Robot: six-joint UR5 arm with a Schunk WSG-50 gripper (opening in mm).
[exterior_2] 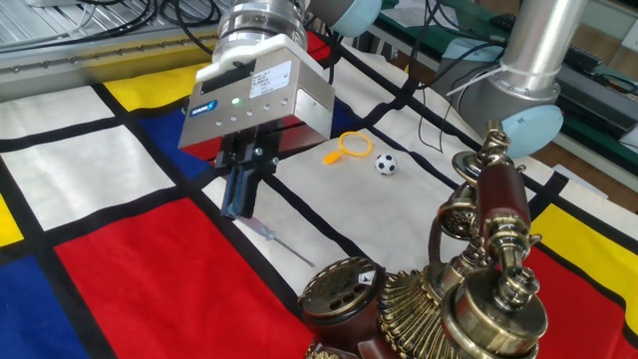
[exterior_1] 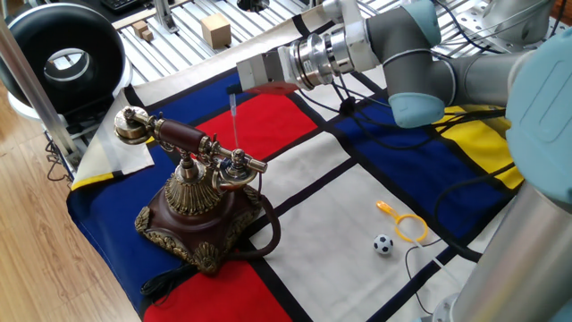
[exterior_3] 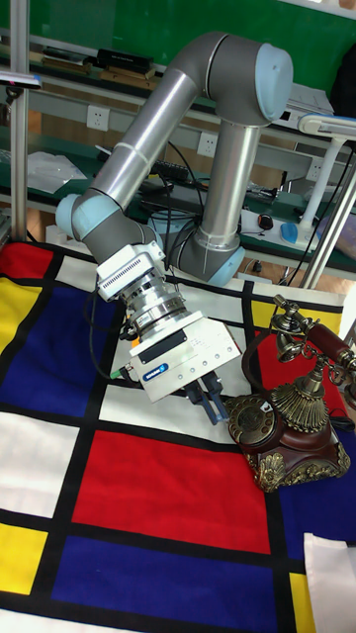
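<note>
A small screwdriver with a clear handle and thin metal shaft [exterior_1: 236, 128] hangs from my gripper [exterior_1: 234, 89], which is shut on its handle end. In exterior view 2, the dark fingers [exterior_2: 239, 189] grip the screwdriver [exterior_2: 257, 228], and its shaft slants toward the dial [exterior_2: 341, 287] of an antique-style telephone [exterior_2: 424, 309]. Whether the tip touches the telephone cannot be made out. Exterior view 3 has the gripper [exterior_3: 211, 399] just left of the telephone [exterior_3: 295, 422]; the screwdriver is hard to discern there.
A yellow ring-shaped toy [exterior_1: 410, 228] and a small black-and-white ball [exterior_1: 383, 244] lie on the patterned cloth [exterior_1: 304, 192]. Wooden blocks [exterior_1: 215, 31] rest on the slatted metal surface behind. The red and blue patches left of the gripper are bare in exterior view 2.
</note>
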